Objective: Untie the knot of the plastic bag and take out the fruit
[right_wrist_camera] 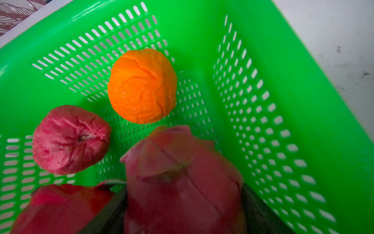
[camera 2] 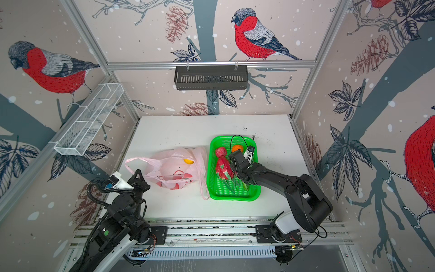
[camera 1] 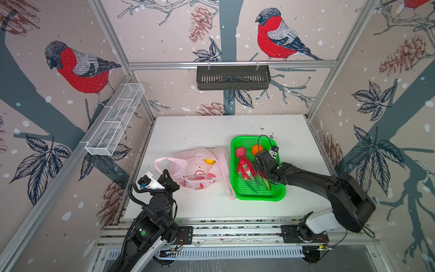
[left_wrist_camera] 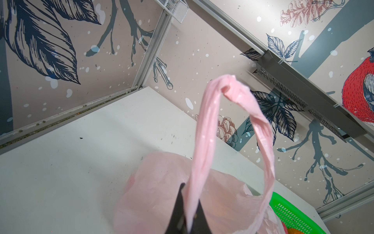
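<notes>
In the left wrist view, my left gripper is shut on a pink handle (left_wrist_camera: 265, 136) of the plastic bag, which stands up in a loop. The bag (camera 1: 183, 170) lies open on the table, a yellow fruit (camera 1: 209, 161) showing at its mouth. Over the green basket (camera 1: 242, 194), my right gripper has a finger on either side of a dragon fruit (right_wrist_camera: 183, 183); whether it grips the fruit cannot be told. Around it in the basket are an orange (right_wrist_camera: 142, 86), a wrinkled pink-red fruit (right_wrist_camera: 72, 139) and another dragon fruit (right_wrist_camera: 62, 206).
The basket stands close to the right of the bag, whose right handle (camera 1: 228, 183) trails beside its wall. Bare white table (camera 1: 190, 131) extends behind both. A white wire rack (camera 1: 115, 120) and a black shelf (camera 1: 233, 79) hang on the walls.
</notes>
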